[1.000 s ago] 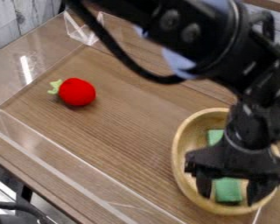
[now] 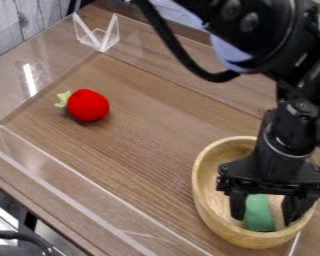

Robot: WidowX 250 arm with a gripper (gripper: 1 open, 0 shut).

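My gripper (image 2: 267, 202) is lowered into a pale tan bowl (image 2: 207, 197) at the lower right, its black fingers open around a green object (image 2: 256, 214) lying inside. The gripper's housing hides much of the bowl's inside and the top of the green object. A red tomato-like object (image 2: 88, 106) with a green top lies on the wooden table (image 2: 123, 170) at the left.
A clear plastic object (image 2: 99, 32) stands at the back left. The table between the red object and the bowl is clear. A dark cable curves at the bottom left corner.
My gripper has moved up and back within the bowl area, and its fingers now sit slightly higher in view over the green object.
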